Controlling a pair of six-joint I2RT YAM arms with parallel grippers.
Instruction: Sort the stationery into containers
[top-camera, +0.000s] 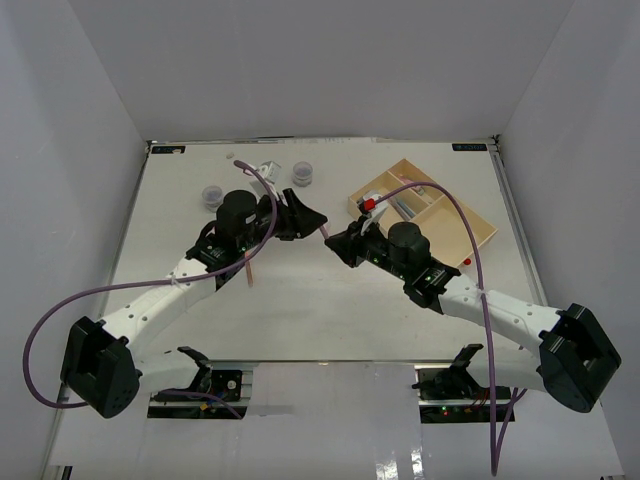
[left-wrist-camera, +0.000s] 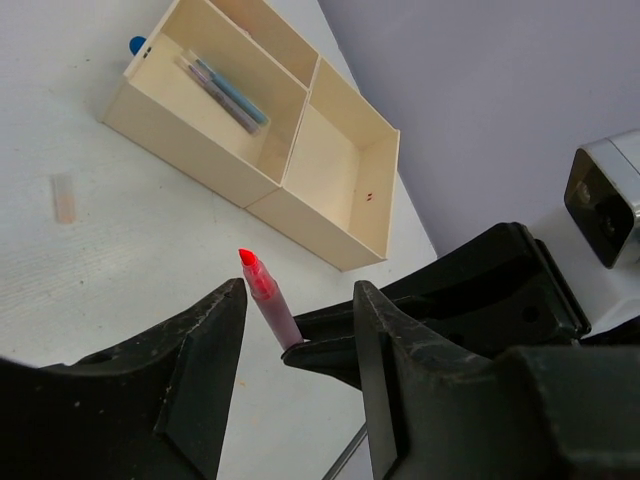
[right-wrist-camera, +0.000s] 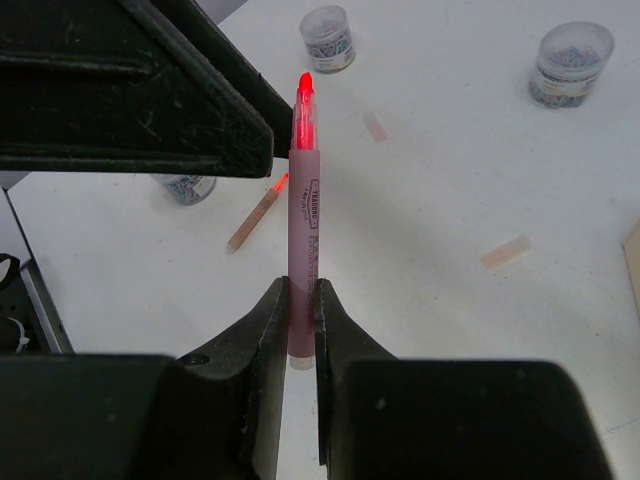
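Observation:
A pink marker with a bright red tip (right-wrist-camera: 304, 220) stands upright in my right gripper, which is shut on its lower part. In the left wrist view the same marker (left-wrist-camera: 268, 295) rises between the fingers of my left gripper. Those fingers are parted, with a gap on either side of the marker. Both grippers meet near the table's middle in the top view. A second, orange-tipped marker (right-wrist-camera: 258, 213) lies on the table at the left. At the right is the wooden divided box (left-wrist-camera: 195, 158), with pens (left-wrist-camera: 225, 92) in one compartment.
Clear jars stand toward the back, one (top-camera: 303, 173) at centre and one (top-camera: 212, 196) at left. Small pale strips (right-wrist-camera: 507, 252) lie on the table. A blue round thing (left-wrist-camera: 137, 45) shows beside the box. The front of the table is clear.

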